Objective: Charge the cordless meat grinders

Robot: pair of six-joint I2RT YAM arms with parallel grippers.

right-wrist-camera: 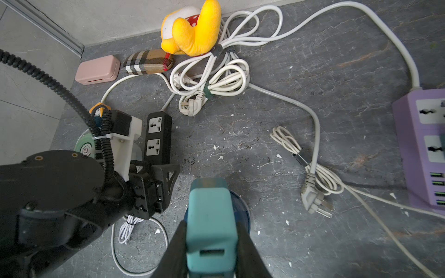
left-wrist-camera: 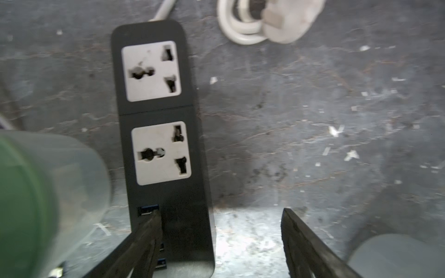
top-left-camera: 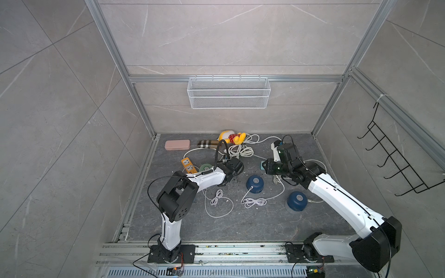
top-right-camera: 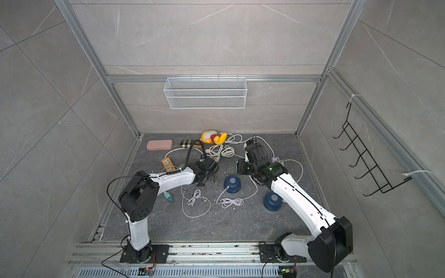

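In the right wrist view a teal charger [right-wrist-camera: 211, 227] stands between the fingers of my right gripper, which is closed on its sides and holds it above the floor. A blue-lidded grinder [top-left-camera: 255, 184] is beneath and to the left; another blue-lidded grinder [top-left-camera: 296, 200] is nearer the front right. The green-lidded grinder [left-wrist-camera: 27, 203] fills the left of the left wrist view. There, my left gripper is open and empty above the USB end of a black power strip [left-wrist-camera: 160, 153], whose two sockets are empty. A second teal charger [top-right-camera: 168, 197] lies at front left.
A purple power strip [right-wrist-camera: 419, 148] stands at right and an orange strip [top-left-camera: 187, 165] at left. Bundled white cables [right-wrist-camera: 222, 78], a plush toy [right-wrist-camera: 197, 30] and a pink case [right-wrist-camera: 97, 69] line the back. White cable coils [top-left-camera: 255, 202] cross the middle; the front floor is otherwise clear.
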